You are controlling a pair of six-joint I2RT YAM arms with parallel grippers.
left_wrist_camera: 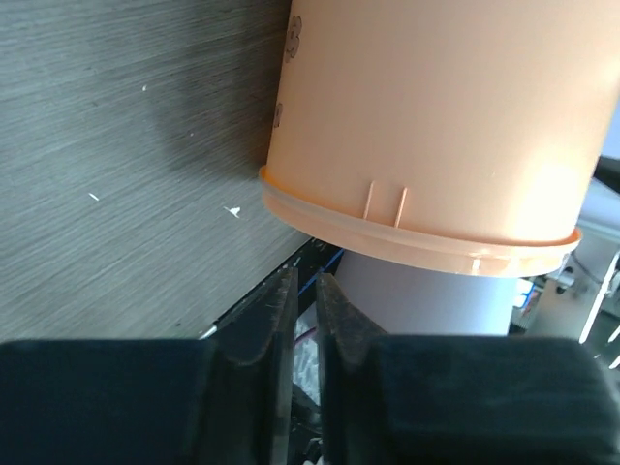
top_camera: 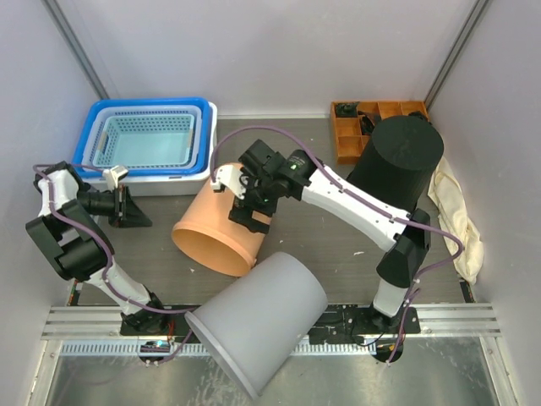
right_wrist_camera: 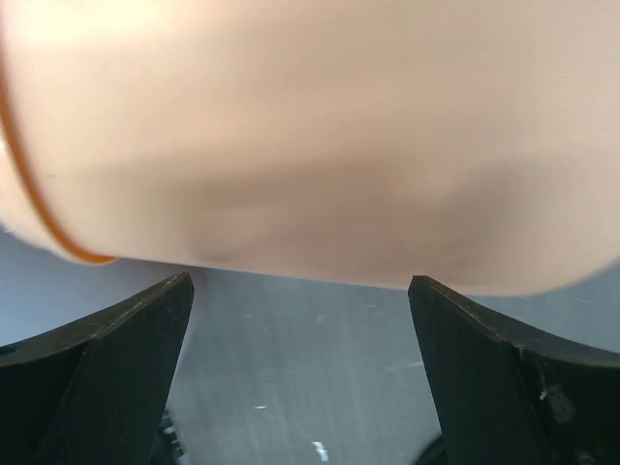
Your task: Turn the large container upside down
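The large orange container [top_camera: 221, 218] lies tilted in the middle of the floor, its wide rim toward the front left. Over its far right part reaches my right gripper [top_camera: 241, 203], open; in the right wrist view the container's wall [right_wrist_camera: 339, 145] spans the space just beyond its spread fingers [right_wrist_camera: 136, 358]. My left gripper [top_camera: 139, 222] hangs left of the container, apart from it. In the left wrist view its fingers [left_wrist_camera: 257, 358] stand close together with a narrow gap and nothing between them. The container's base is hidden under my right arm.
A grey container [top_camera: 262, 317] lies tipped at the front edge, close to the orange rim. Blue and white baskets [top_camera: 203, 148] stand at the back left. A black bin [top_camera: 397, 161], an orange organizer [top_camera: 347, 144] and a cream cloth [top_camera: 456, 220] occupy the right side.
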